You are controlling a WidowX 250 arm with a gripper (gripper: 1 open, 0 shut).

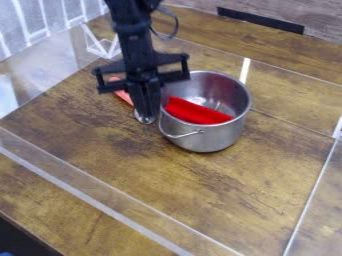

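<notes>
My black gripper (pixel 144 108) hangs over the left side of a steel pot (pixel 211 135), blurred, its tips low near the pot's left rim; it looks shut, with nothing clear between its fingers. A red object (pixel 198 117) lies inside the pot. Behind the gripper on the left, a pink-red item (pixel 122 98) lies on the wooden table (pixel 120 190), partly hidden by the arm.
The front and right of the table are clear. A clear plastic edge runs along the left side, and a dark strip (pixel 291 28) lies at the back right.
</notes>
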